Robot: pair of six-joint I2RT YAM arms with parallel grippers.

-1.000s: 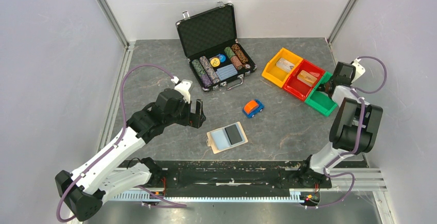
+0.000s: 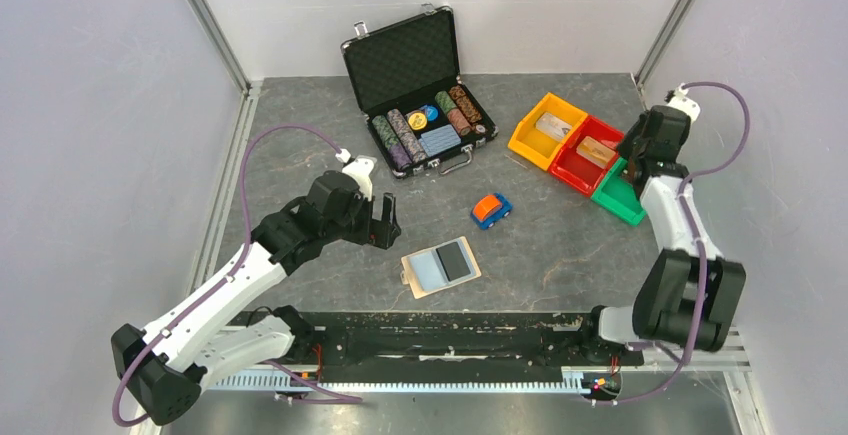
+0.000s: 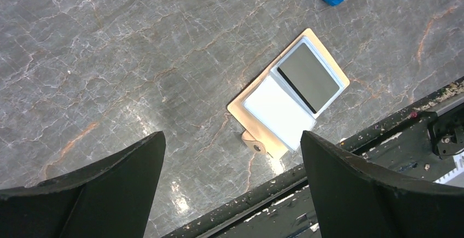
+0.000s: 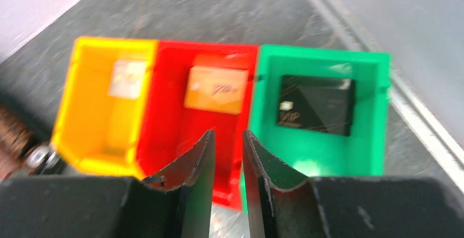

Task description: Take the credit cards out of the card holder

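An opened card holder [image 2: 429, 269], tan outside with pale blue inside, lies flat near the table's front edge. A dark grey panel [image 3: 309, 78] covers part of its inner face; whether that is a card or a pocket I cannot tell. My left gripper stands open above the table, nothing between its fingers. A black card [image 4: 316, 104] lies in the green bin, an orange card [image 4: 215, 89] in the red bin and a whitish card [image 4: 127, 78] in the yellow bin. Above the bins, my right gripper has its fingers slightly apart with nothing between them.
The yellow bin [image 2: 526, 144], red bin [image 2: 572, 172] and green bin [image 2: 620, 202] stand in a row at the right. An open poker-chip case [image 2: 400, 55] sits at the back. A blue-orange toy car [image 2: 490, 209] stands mid-table. Bare table surrounds the holder.
My right arm has lifted and swung up from the green bin, its gripper now higher over the bins' far side. The left arm has barely shifted, and the holder lies as before.
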